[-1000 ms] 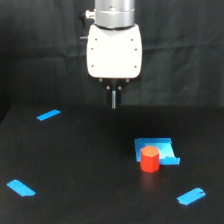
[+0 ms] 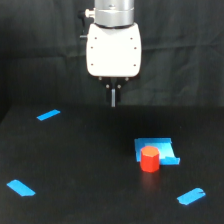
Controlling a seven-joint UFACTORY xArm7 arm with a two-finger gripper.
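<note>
A small red block (image 2: 150,159), six-sided in outline, stands on the black table toward the right. Right behind it lies a light blue square (image 2: 165,150) of tape or paper, and the block covers part of that square's front left. High above the table, at the top middle, hangs my white gripper (image 2: 113,98), pointing down. Its narrow grey fingers look like a single thin strip, so whether they are apart does not show. Nothing is visible at their tips, well up and to the left of the block.
Blue strips lie flat on the table: one at the back left (image 2: 48,115), one at the front left (image 2: 21,188) and one at the front right (image 2: 191,196). Between them the black surface is bare. A dark curtain hangs behind.
</note>
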